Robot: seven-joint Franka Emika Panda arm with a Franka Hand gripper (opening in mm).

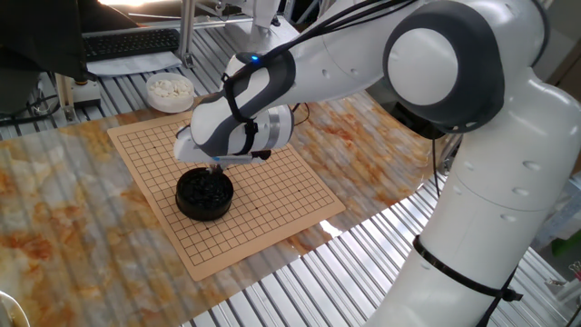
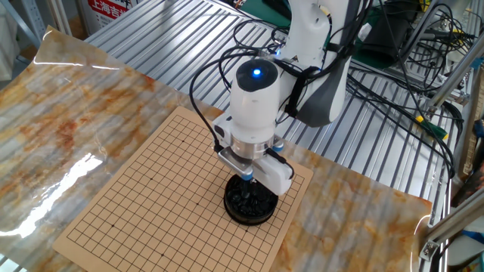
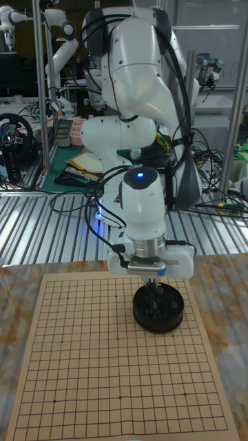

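Observation:
A round black bowl (image 1: 204, 202) filled with black stones stands on the gridded wooden board (image 2: 144, 204). In exterior view 3 the bowl (image 3: 158, 323) sits towards the board's right side, close to the robot. My gripper (image 3: 151, 288) points down over the bowl's robot-side part, its fingertips at or just above the black stones (image 2: 249, 202). From exterior view 1 the hand and the bowl's rim partly hide the fingers. Whether the fingers are apart, or hold a stone, is too small and dark to make out.
A white bowl of white stones (image 1: 170, 91) stands beyond the board's far edge, near a keyboard (image 1: 132, 44). No stones are visible on the board. Marbled sheet (image 2: 363, 227) surrounds the board, and ribbed metal table (image 2: 159, 45) lies towards the robot base.

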